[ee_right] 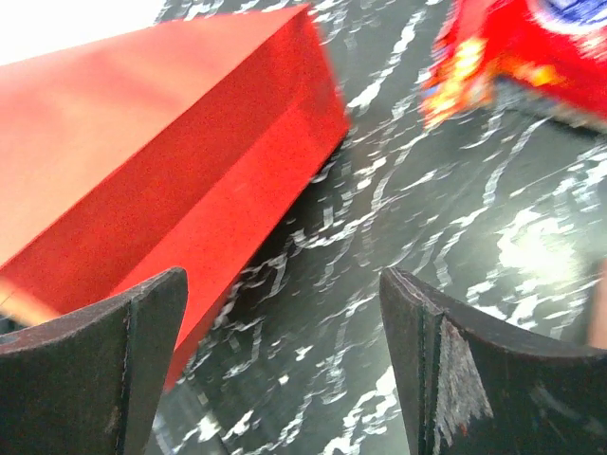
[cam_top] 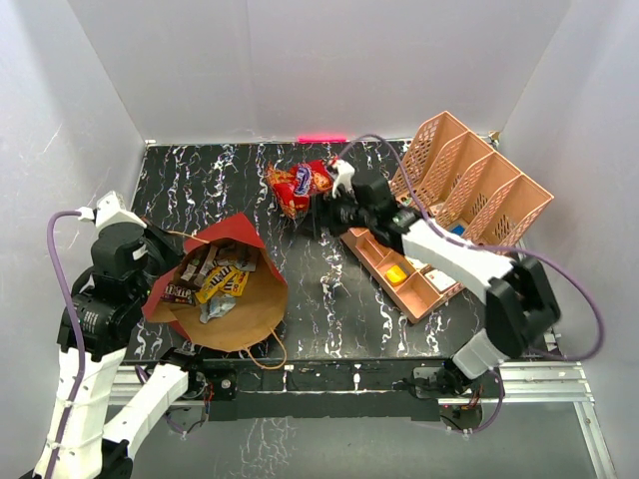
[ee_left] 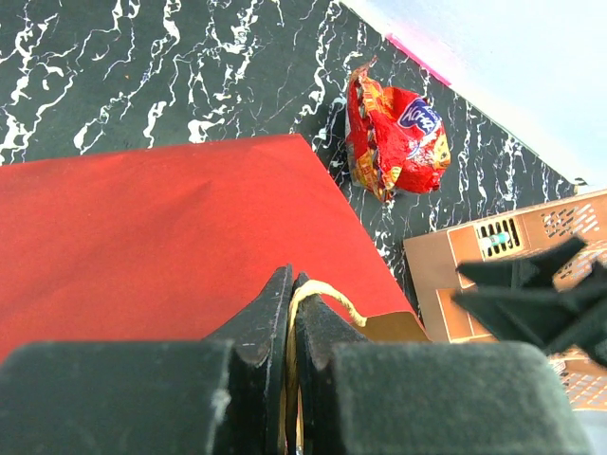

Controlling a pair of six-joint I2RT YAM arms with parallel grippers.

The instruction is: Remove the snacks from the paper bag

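Note:
A red snack packet (cam_top: 298, 186) with a blue logo lies on the dark tabletop behind and right of the bag. In the left wrist view the same packet (ee_left: 396, 137) stands clear of any gripper. My right gripper is open and empty, over bare table between the bag and the peach-coloured organizer. The paper bag (cam_top: 262, 304), red outside and brown inside, lies at the left with its mouth facing forward. Inside it are several snacks, among them a yellow packet (cam_top: 216, 283). My left gripper is shut on the bag's twisted handle (ee_left: 327, 293).
A peach-coloured compartment organizer (cam_top: 409, 304) takes up the right side, its tall racks leaning outward. A pink strip (cam_top: 321, 138) marks the back edge by the white wall. Bare table lies between bag and organizer.

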